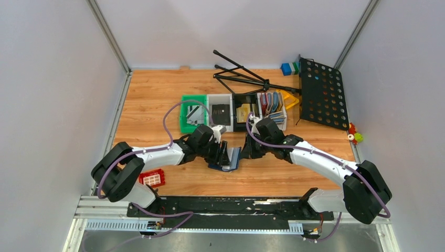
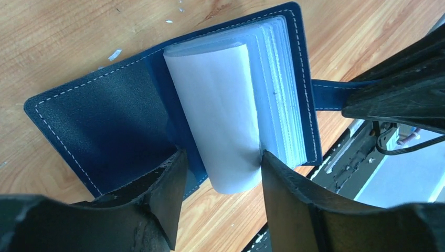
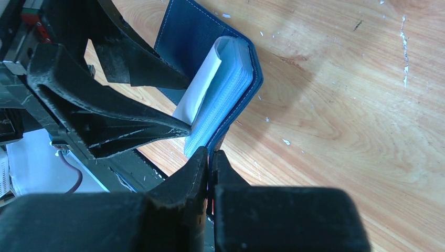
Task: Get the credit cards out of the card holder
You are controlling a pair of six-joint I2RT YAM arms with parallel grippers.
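The navy card holder [image 2: 105, 121] lies open on the table, with a white card or paper [image 2: 212, 105] curled over its stack of clear sleeves [image 3: 225, 89]. My left gripper stands part open at that white piece, one finger touching its right edge in the left wrist view; whether it is gripped is not clear. My right gripper is shut on the holder's strap.
A row of bins [image 1: 220, 100] with cards and other items stands behind the grippers. A black folded stand [image 1: 320, 94] lies at the back right, and a red item [image 1: 152, 178] at the front left.
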